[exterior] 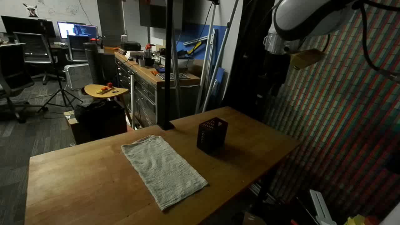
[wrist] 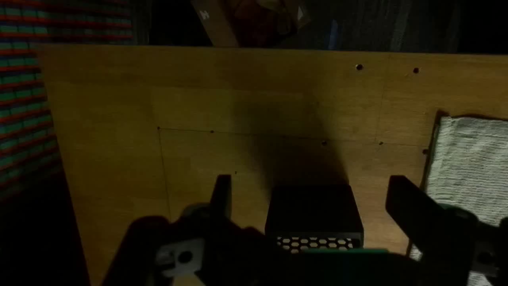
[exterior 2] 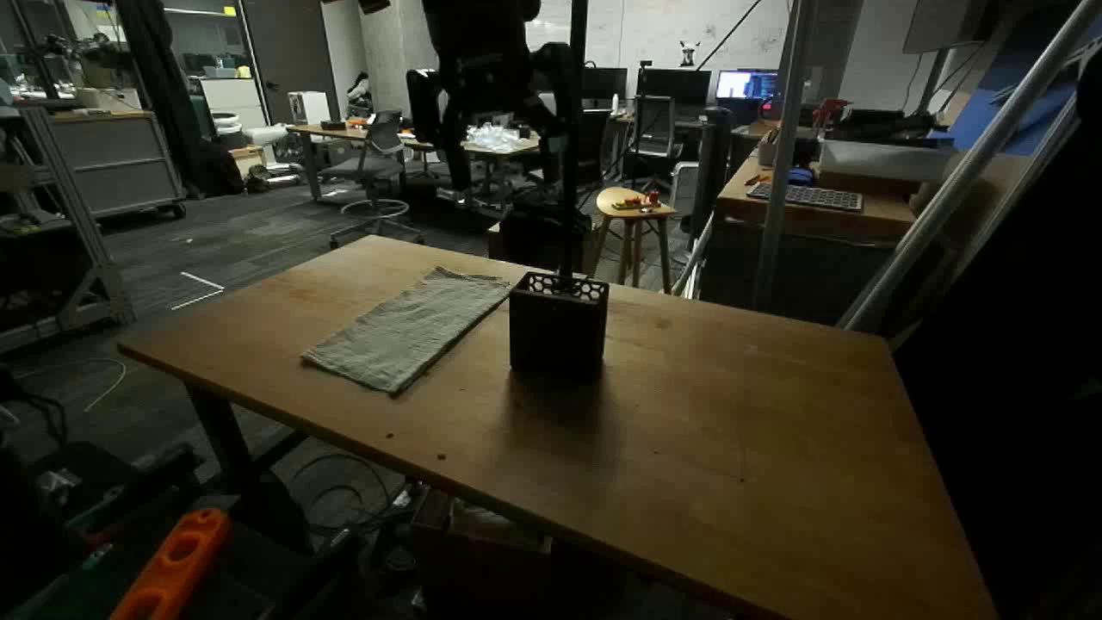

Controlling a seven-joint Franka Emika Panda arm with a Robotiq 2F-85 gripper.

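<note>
A black holder (exterior: 212,135) with honeycomb-patterned sides stands upright on the wooden table; in the wrist view the same holder (wrist: 314,209) appears below and between the spread fingers. Beside it a grey-green cloth (exterior: 165,170) lies flat, seen also as a cloth (exterior 2: 408,329) left of the holder in exterior view 2. My gripper (exterior 2: 501,191) hangs well above the table, its fingers wide open, with nothing between the fingers. In exterior view 1 the gripper is dark against a dark background. The inside of the holder is mostly hidden.
The wooden table (exterior 2: 744,455) is bare apart from the holder and cloth, with free room on both sides. A black post (exterior: 167,75) rises at the table's far edge. Beyond it stands a small stool (exterior: 106,91) bearing small items. The room is dim.
</note>
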